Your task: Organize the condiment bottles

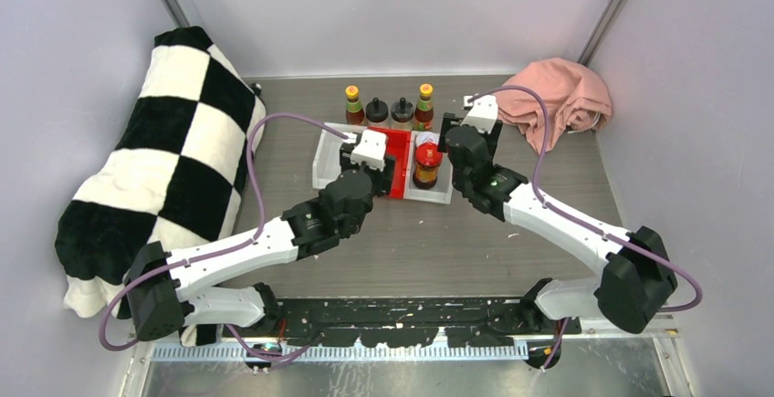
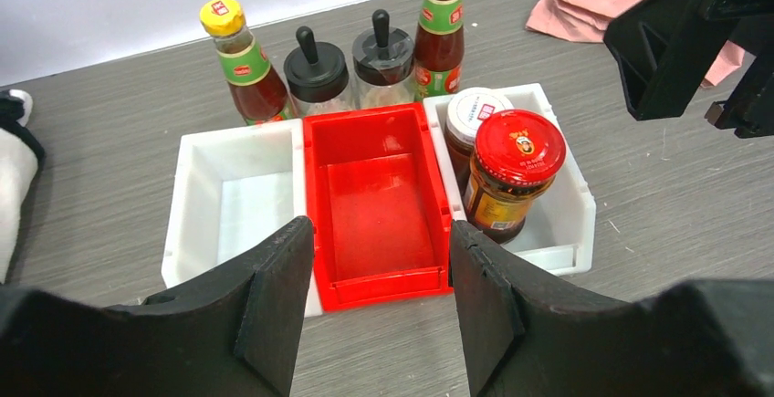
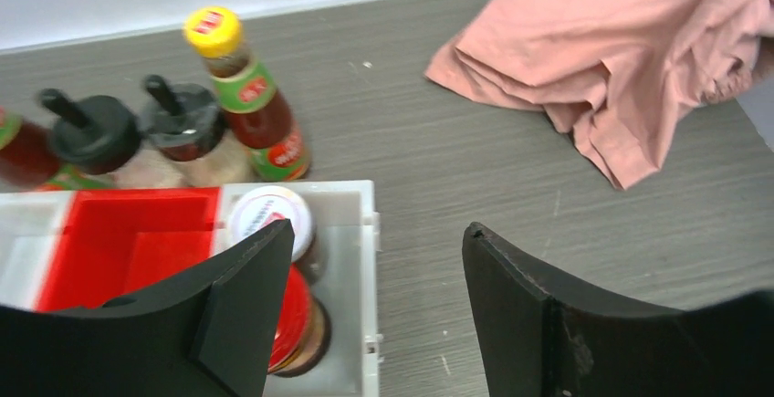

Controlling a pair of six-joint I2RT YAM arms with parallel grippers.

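A three-part organizer holds an empty white bin (image 2: 239,210), an empty red bin (image 2: 374,214) and a right white bin with a red-lidded jar (image 2: 516,164) and a white-lidded jar (image 2: 476,109). Behind stand two yellow-capped sauce bottles (image 2: 246,73) (image 2: 438,36) and two black-lidded shakers (image 2: 318,78) (image 2: 383,64). My left gripper is open above the organizer's front, nothing between its fingers. My right gripper is open over the right bin's outer edge, holding nothing.
A pink cloth (image 3: 611,41) lies at the back right. A checkered pillow (image 1: 160,169) fills the left side. Bare table (image 1: 456,251) shows in front and to the right.
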